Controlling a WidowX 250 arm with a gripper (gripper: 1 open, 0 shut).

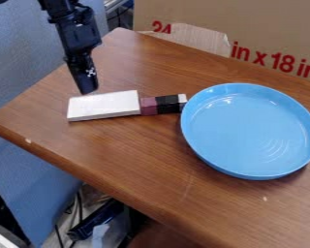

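My black gripper [86, 82] points down at the upper left of the camera view, just above the back-left end of a white flat block [104, 106]; I cannot tell whether it is open or shut, or whether it touches the block. The block lies on the wooden table with a maroon piece [148, 106] and a black piece [170, 104] in a row at its right end, with a small white tip beyond. A light blue plate [248, 131] sits to the right of that row.
A large cardboard box [248, 29] stands behind the table [144, 160]. The table's front is clear. Cables and other items lie below the left edge.
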